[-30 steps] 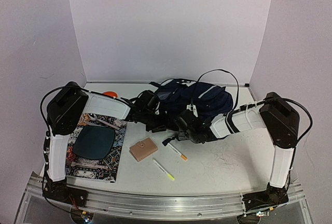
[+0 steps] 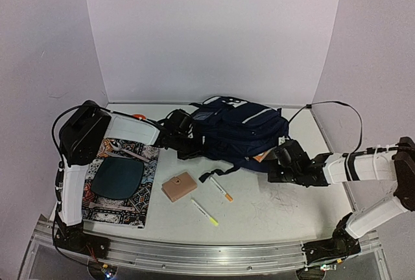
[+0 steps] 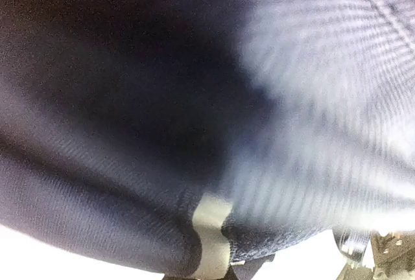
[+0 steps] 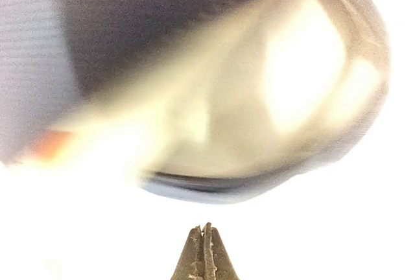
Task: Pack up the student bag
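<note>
A navy bag lies on its side at the back of the table. My left gripper is against the bag's left end; dark bag fabric fills the left wrist view and hides its fingers, so its state cannot be told. At the bag's right front, my right gripper is shut, nothing visible between its fingertips. An orange-and-white item shows at the bag's edge beside it. In front of the bag lie a tan wallet, an orange-ended marker and a yellow-ended marker.
A patterned mat on the left carries a dark board and a spoon. Behind the left arm, an orange-red object peeks out. A bag strap trails near the markers. The front right of the table is clear.
My right gripper has moved to the right along the bag's front. The bag's front edge now spreads further forward and right, and the orange-and-white item has come into view. My left arm moved only slightly.
</note>
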